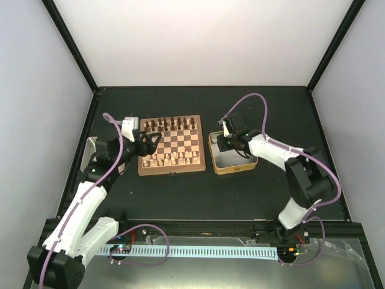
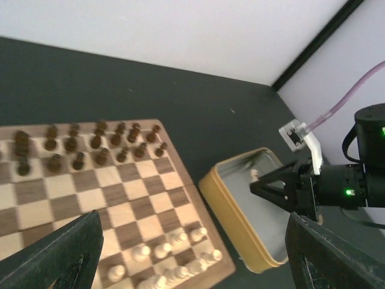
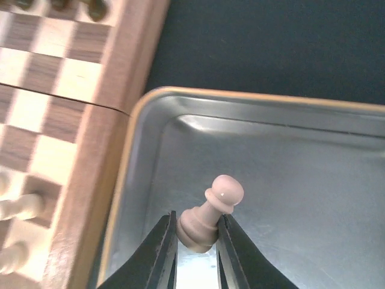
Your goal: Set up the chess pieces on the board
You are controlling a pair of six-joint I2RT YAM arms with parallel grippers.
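The wooden chessboard (image 1: pixel 171 144) carries dark pieces (image 2: pixel 102 155) along its far rows and white pieces (image 2: pixel 141 253) along its near rows. My right gripper is shut on a white pawn (image 3: pixel 210 205), held tilted above the metal tray (image 3: pixel 271 168) just right of the board. My left gripper (image 1: pixel 153 139) hangs over the board's left part, open, with nothing between its fingers in the left wrist view.
The yellow-rimmed tray (image 2: pixel 213 198) sits beside the board's right edge. Another container (image 1: pixel 90 150) lies at the far left, partly hidden behind my left arm. The dark tabletop is clear at the back and front.
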